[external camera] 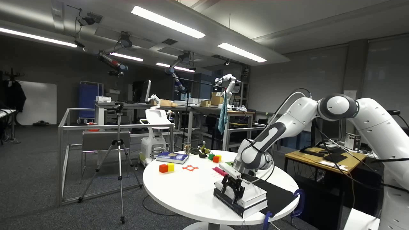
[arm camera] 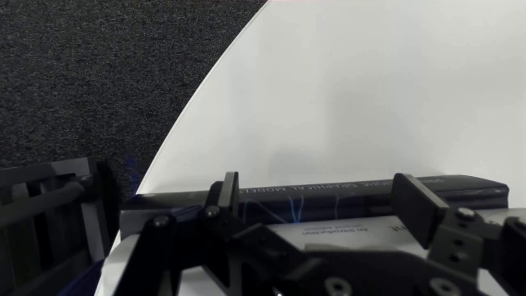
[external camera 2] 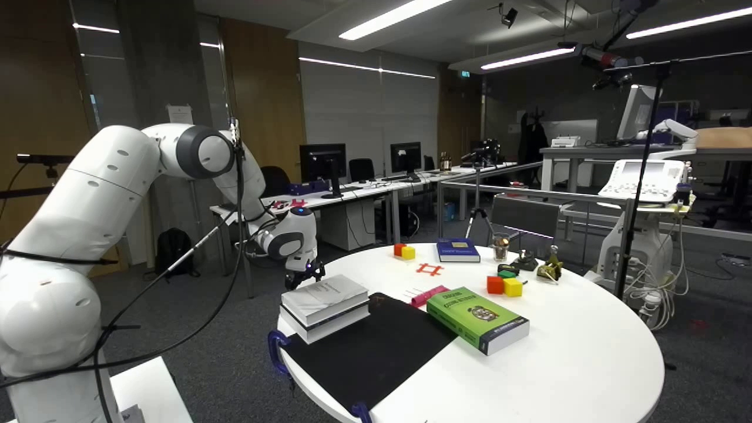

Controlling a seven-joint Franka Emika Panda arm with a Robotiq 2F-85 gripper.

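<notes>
A white-covered book (external camera: pixel 251 193) lies flat on a dark-spined book (external camera: pixel 227 200), stacked near the edge of the round white table. In exterior view 2 the white book (external camera 2: pixel 325 296) sits nearly squarely on the lower book (external camera 2: pixel 331 324). My gripper (external camera: pixel 232 189) is low at the spine side of the stack. From the wrist, the open gripper has its fingers wide apart along the stack's long side, overlapping the lower book's dark spine (arm camera: pixel 315 195). Part of the white cover (arm camera: pixel 335 232) shows between them; gripper parts hide the rest. Contact with either book cannot be told.
Beside the stack lies a black mat (external camera 2: pixel 373 352), with blue clamps (external camera 2: pixel 278 351) at the table edge. A green book (external camera 2: pixel 479 317), a blue book (external camera 2: pixel 458 250) and coloured cubes (external camera 2: pixel 504 285) stand farther off. The white tabletop (arm camera: pixel 370 98) beyond the spine is clear.
</notes>
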